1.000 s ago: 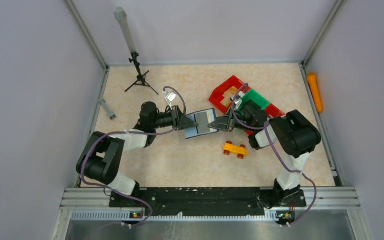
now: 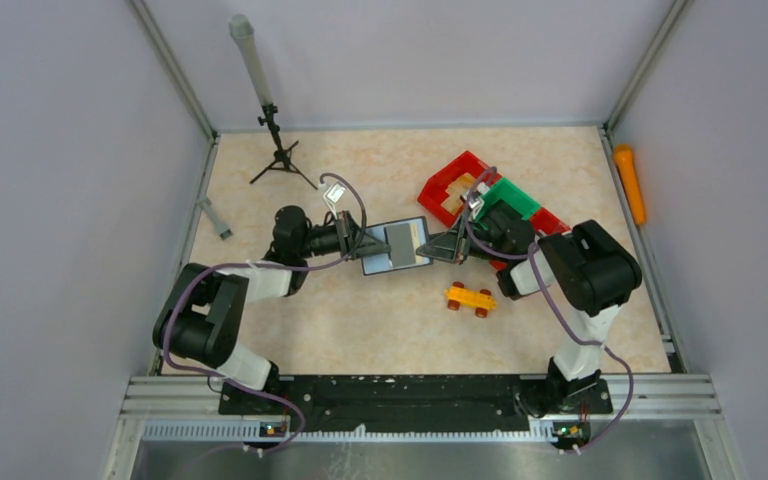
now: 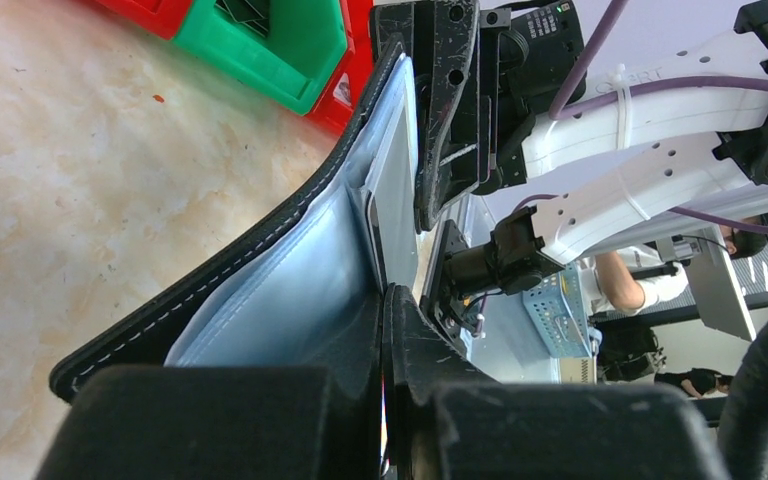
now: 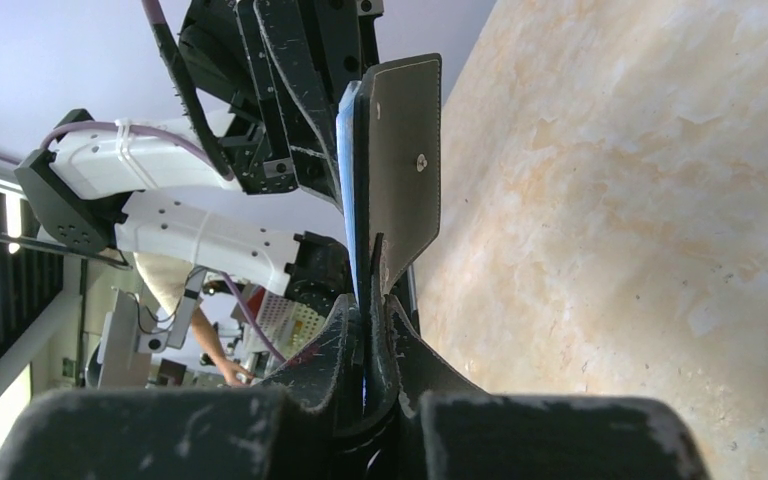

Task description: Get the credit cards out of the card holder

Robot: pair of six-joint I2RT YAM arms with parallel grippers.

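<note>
A black card holder [image 2: 396,242] with pale blue lining and grey card slots is held up between both arms. My right gripper [image 2: 425,250] is shut on its right end; the right wrist view shows the holder's edge [image 4: 408,160] rising from between the fingers. My left gripper [image 2: 378,246] is shut at the left part of the holder; in the left wrist view its fingertips [image 3: 400,310] meet at the grey slot edge, and I see nothing clearly held between them. Whether cards are inside is unclear.
Red and green bins [image 2: 510,198] stand behind the right arm. A yellow toy skateboard [image 2: 470,298] lies below it, a tripod [image 2: 282,155] stands at the back left. The front middle of the table is clear.
My left gripper has moved slightly left, and the holder's left end has shifted left with it. The right arm looks unchanged.
</note>
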